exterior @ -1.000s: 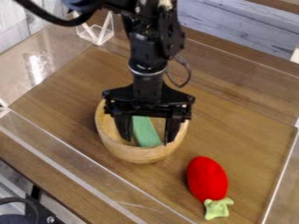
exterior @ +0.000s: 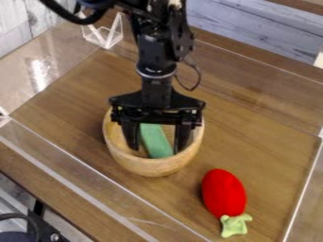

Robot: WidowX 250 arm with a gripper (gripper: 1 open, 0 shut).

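My black gripper (exterior: 157, 135) is lowered into a light wooden bowl (exterior: 149, 166) in the middle of the table, its fingers apart on either side of a green object (exterior: 157, 144) lying inside. Whether the fingers touch it is unclear. A red vegetable-like object (exterior: 224, 194) with a pale green end lies outside the bowl, at the lower right.
The wooden table (exterior: 259, 123) is otherwise clear to the right and left of the bowl. A clear plastic border runs along its edges, and a small white frame (exterior: 104, 33) stands at the back left.
The arm and gripper have shifted very slightly; the bowl and the objects look the same.
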